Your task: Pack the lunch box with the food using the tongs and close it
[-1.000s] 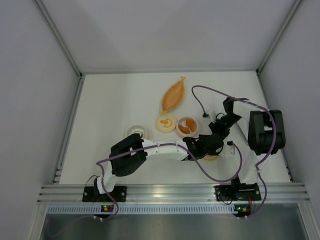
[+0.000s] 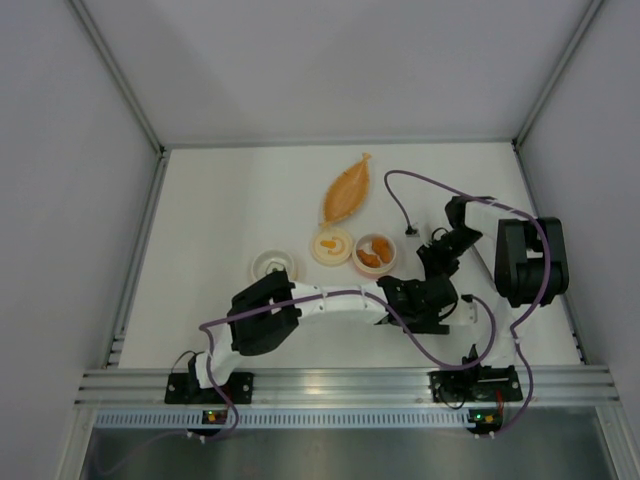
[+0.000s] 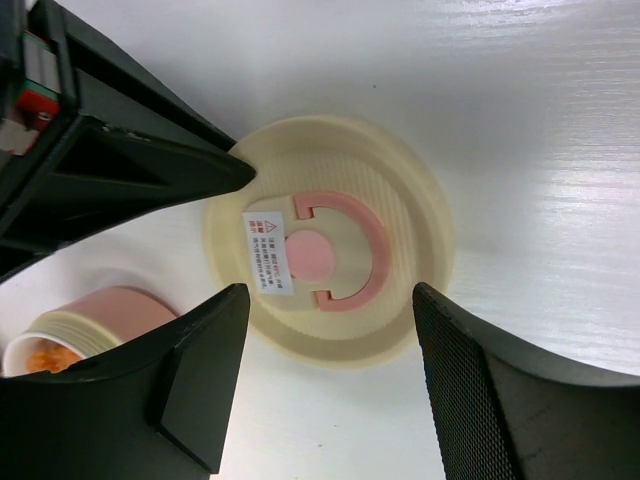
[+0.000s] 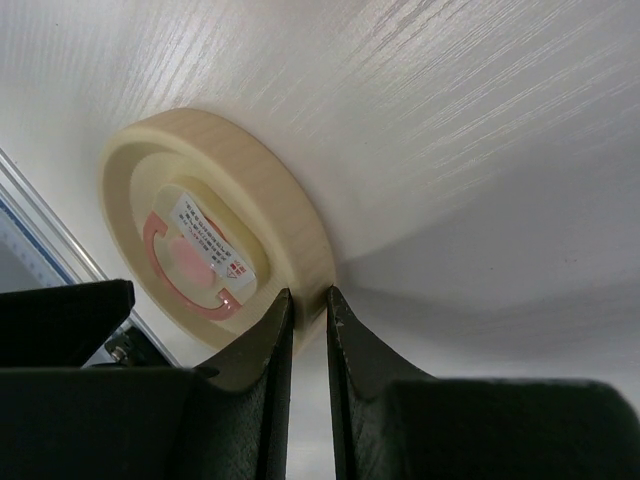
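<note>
In the left wrist view, a round cream lid (image 3: 400, 215) with a pink clasp and a white label is in front of my left gripper. That gripper is open, its two fingertips apart with the lid seen beyond and between them. My right gripper is shut on the lid's rim, and the lid (image 4: 255, 180) tilts away from its fingers. The right gripper's fingers (image 3: 200, 170) also show at the rim in the left wrist view. From above, the left arm mostly hides the lid. A round lunch box (image 2: 374, 253) holds orange-brown food in the middle of the table.
A cream round dish (image 2: 331, 260) with yellow pieces stands beside the lunch box. A white bowl (image 2: 273, 265) is farther left, behind the left arm. An orange leaf-shaped item (image 2: 347, 190) lies at the back. The left and back-left of the table are otherwise clear.
The left arm's gripper end has shifted slightly right and toward the front edge. The cream lid that showed beneath it is now mostly covered. The right arm looks unmoved.
</note>
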